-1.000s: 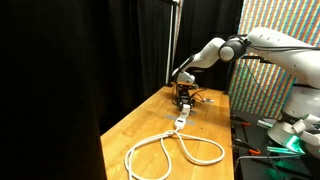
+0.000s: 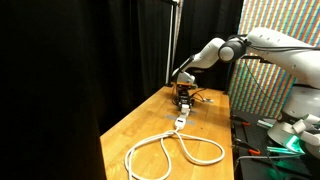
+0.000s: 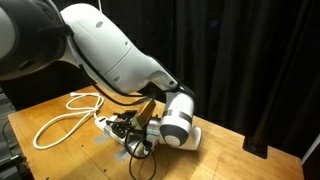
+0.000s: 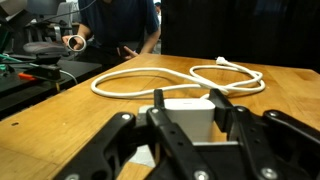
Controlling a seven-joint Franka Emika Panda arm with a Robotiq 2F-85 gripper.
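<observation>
In the wrist view, my gripper is shut on a white block-like object (image 4: pixel 190 122), its dark fingers at either side of the object's upper end. This looks like the end of a power strip, though its far parts are hidden by the fingers. A white cord (image 4: pixel 140 71) lies looped on the table just beyond it. From exterior view 1, the gripper (image 2: pixel 184 106) is low over the table, with a white piece (image 2: pixel 180 122) right in front of it. The arm hides little of the grasp in exterior view 2.
The wooden table (image 2: pixel 125 125) is largely bare on the side toward the dark curtain (image 2: pixel 130 60). The cord (image 2: pixel 130 158) spreads across the table's near end in exterior view 1. A small black stand (image 3: pixel 257 142) is at the right in exterior view 2. A seated person (image 4: pixel 120 25) is beyond the table.
</observation>
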